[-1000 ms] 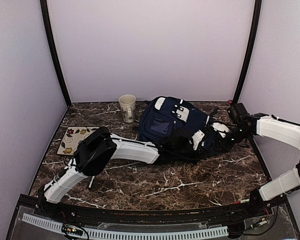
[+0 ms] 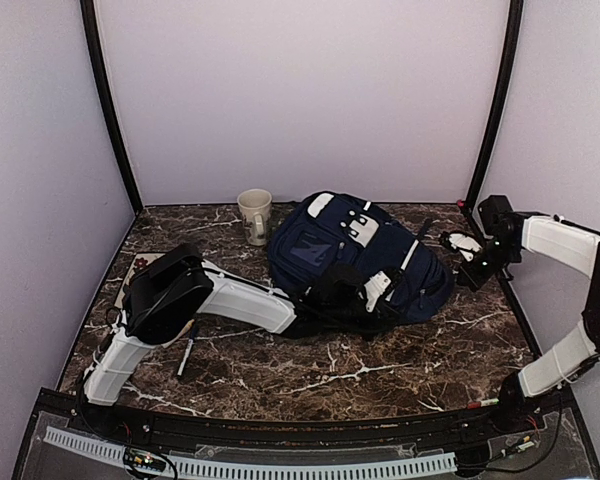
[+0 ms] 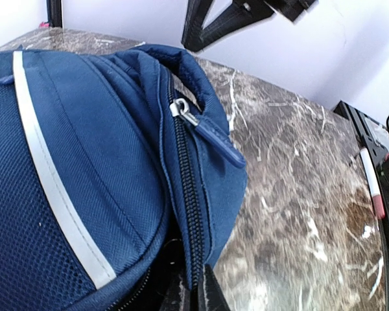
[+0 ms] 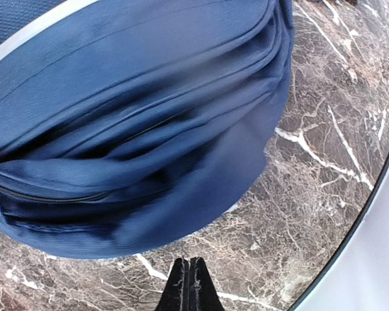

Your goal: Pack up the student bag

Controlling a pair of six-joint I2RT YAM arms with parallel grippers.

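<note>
The navy student bag (image 2: 365, 235) lies on the marble table with its right end toward my right arm. In the left wrist view, its zipper pull (image 3: 211, 139) hangs free on the zipper (image 3: 189, 194), beside no fingers. My left gripper is shut on the bag's zipper edge, below the pull. Off the bag's right end, my right gripper is shut with nothing between its fingers. It is just clear of the blue fabric, over bare table. The right wrist view does not show the pull.
A white mug (image 2: 255, 215) stands behind the bag's left side. A flowered board (image 2: 135, 270) is partly covered by the left arm, and a thin pen-like item (image 2: 186, 355) lies near it. The front middle of the table is clear.
My right gripper, open around the pull before, has drawn off to the right and shut. The pull sits farther up the zipper from my left gripper. The left arm shifted slightly left.
</note>
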